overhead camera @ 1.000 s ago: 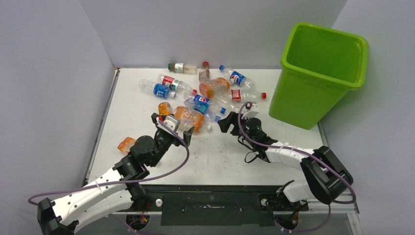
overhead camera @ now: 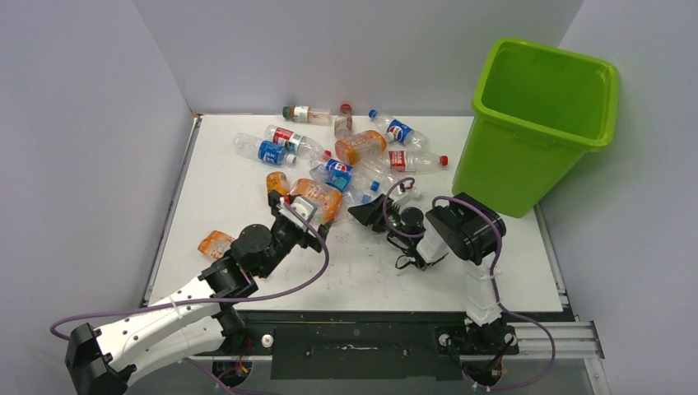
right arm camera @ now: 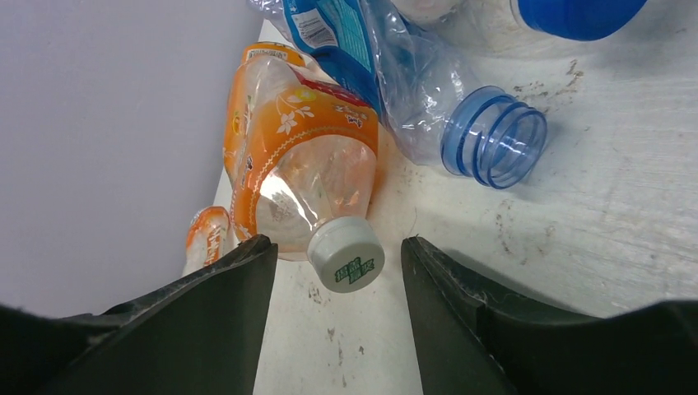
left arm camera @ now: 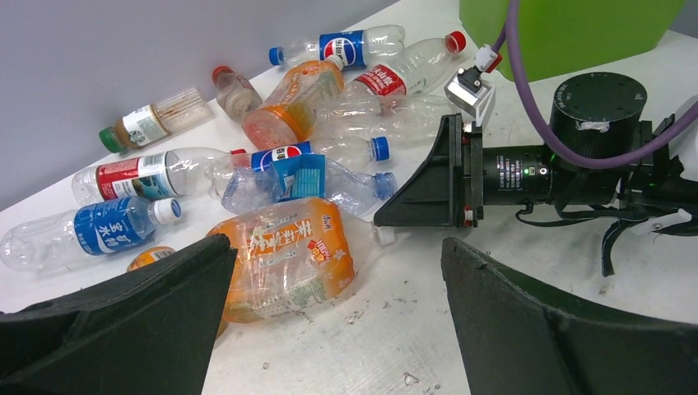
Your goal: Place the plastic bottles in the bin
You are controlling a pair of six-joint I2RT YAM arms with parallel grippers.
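Observation:
In the middle of the table lies an orange-labelled bottle (left arm camera: 284,255), its white cap (right arm camera: 346,255) pointing right. The right gripper is part open, with that cap between its fingertips and a gap showing on the cap's right side. Over the same bottle's left end, my left gripper stands open and holds nothing. A crushed clear bottle with a blue neck (right arm camera: 494,137) lies just behind the orange one. The green bin (overhead camera: 535,132) stands at the back right; no bottle shows in the part of its inside that is visible.
Several more bottles lie close together behind, among them a blue-labelled one (overhead camera: 268,151) and a red-capped one (overhead camera: 416,160). Another orange-labelled piece (overhead camera: 216,244) rests at the left. Bare table (overhead camera: 362,276) stretches along the front.
The right gripper has moved left onto the orange bottle's cap, its arm folding inward from the right. My left gripper has shifted slightly right. The bottles look unmoved.

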